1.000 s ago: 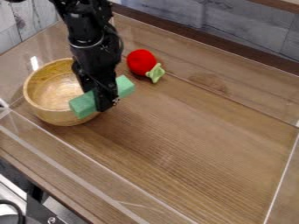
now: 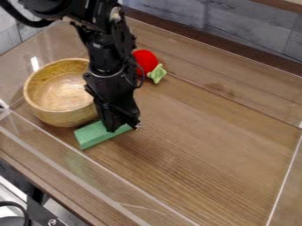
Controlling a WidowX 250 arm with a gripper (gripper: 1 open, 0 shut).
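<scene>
My black gripper (image 2: 118, 119) is lowered over a green block (image 2: 92, 135) on the wooden table, its fingers at the block's upper side; whether anything is between them is hidden. A tan bowl (image 2: 49, 93) sits just left and behind the gripper. A red object (image 2: 147, 60) with a light green leafy piece lies behind the arm, partly hidden.
The wooden table (image 2: 224, 150) is clear on the right. A grey wall (image 2: 224, 35) runs along the back. The table's near left edge and some cables are at the lower left.
The green block went from up at the bowl in the gripper to lying on the table; the gripper since moved down onto it.
</scene>
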